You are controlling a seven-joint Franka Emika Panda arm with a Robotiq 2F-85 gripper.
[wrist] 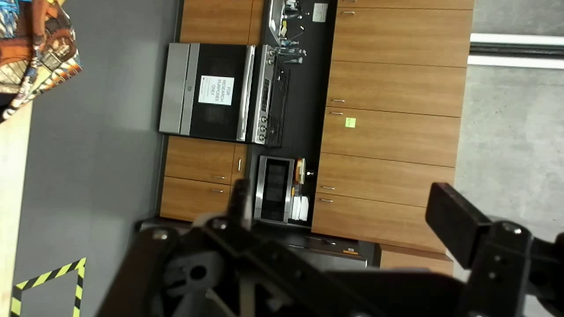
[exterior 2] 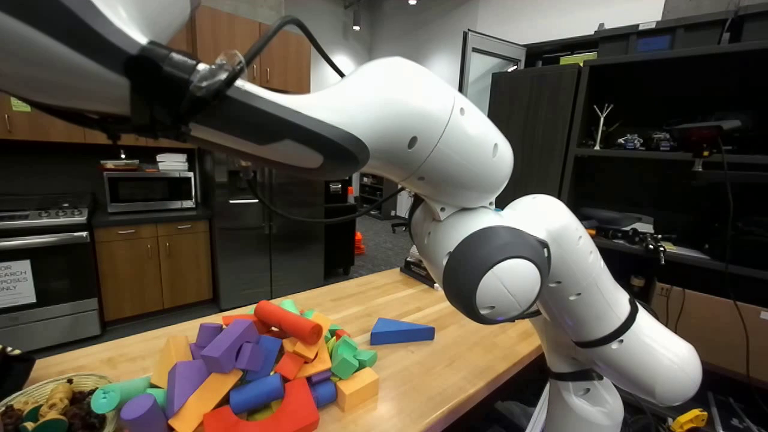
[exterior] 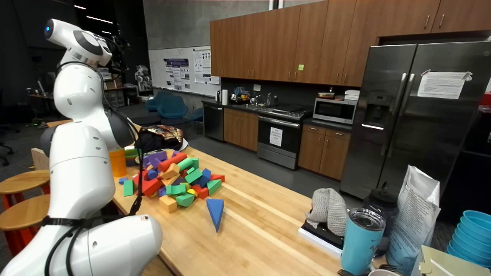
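Observation:
In the wrist view my gripper stands open, its two dark fingers wide apart with only distant kitchen cabinets showing between them. The arm is raised high above the table, well away from the blocks. A heap of coloured blocks [exterior: 170, 177] lies on the wooden table [exterior: 257, 230]; it holds red, green, blue, purple and orange pieces. A little apart from the heap lies a blue triangular block [exterior: 215, 212], which also shows in exterior view 2 as a blue wedge [exterior 2: 401, 331]. No block appears in the wrist view.
At the table's right end stand a light blue tumbler [exterior: 362, 241], a grey knitted cloth [exterior: 329, 209], a white bag [exterior: 414, 211] and stacked blue bowls [exterior: 472, 237]. A basket [exterior 2: 93, 381] sits beside the heap. The table's middle is clear.

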